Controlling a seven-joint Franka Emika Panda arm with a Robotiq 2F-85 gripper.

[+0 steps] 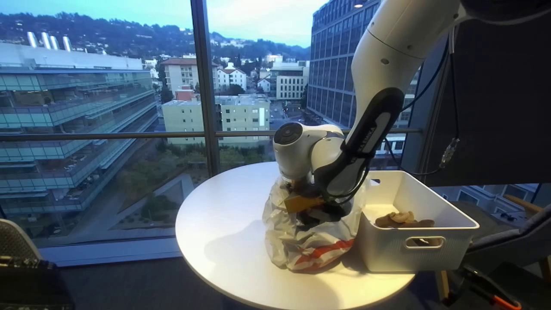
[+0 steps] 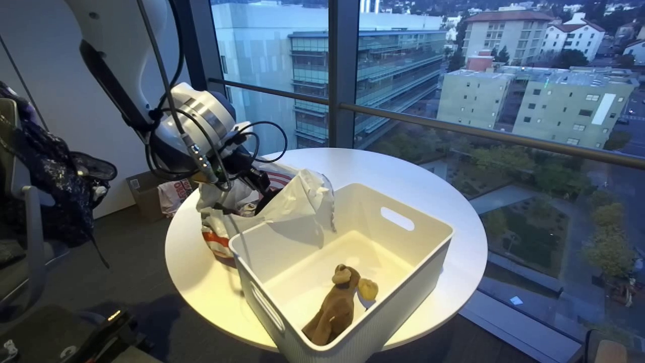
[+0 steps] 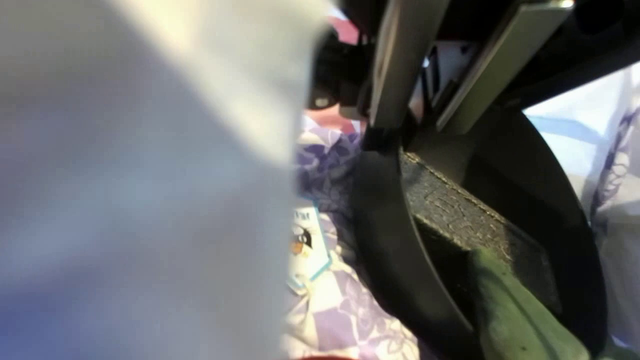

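Note:
A white crinkled plastic bag (image 1: 310,248) with red stripes stands on the round table, against the white bin. My gripper is down inside the bag's mouth, and in the wrist view its grey fingers appear closed on the rim of a round black dish, clear of a smooth green object (image 3: 516,306). Most of that object lies beyond the frame's lower edge. Purple-and-white patterned cloth (image 3: 336,324) and a small tag with a penguin-like picture (image 3: 309,243) show beside the fingers. Pale blurred material fills the left half of this view. Both exterior views hide the fingertips behind the bag.
The white bin (image 2: 432,260) is open-topped, with a brown plush toy (image 2: 335,305) and a small yellowish piece (image 2: 367,289) inside. Bag plastic drapes over the bin's near-arm rim. Bare table (image 1: 217,222) lies left of the bag, with the window behind.

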